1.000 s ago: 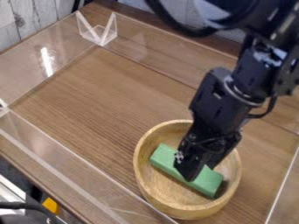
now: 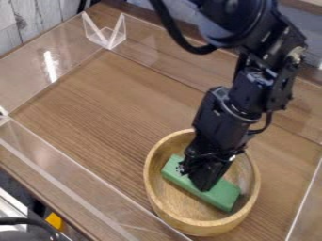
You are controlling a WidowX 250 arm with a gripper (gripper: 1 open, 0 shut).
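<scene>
A wooden bowl point(image 2: 174, 207) sits at the lower middle of the wooden table, holding a green rectangular block point(image 2: 217, 196) that lies diagonally inside it. My black gripper point(image 2: 189, 162) reaches down from the upper right, its fingertips low over the upper left end of the block. It looks shut, and I cannot see anything held between its fingers.
A clear plastic V-shaped stand point(image 2: 104, 30) stands at the back left. The table's left half point(image 2: 94, 104) is otherwise clear. Clear plastic edging runs along the left and front, with a small yellow object point(image 2: 53, 221) beyond it at bottom left.
My gripper has moved left across the bowl toward the block's upper left end, and its fingers have come together. The block and bowl look nearly unmoved.
</scene>
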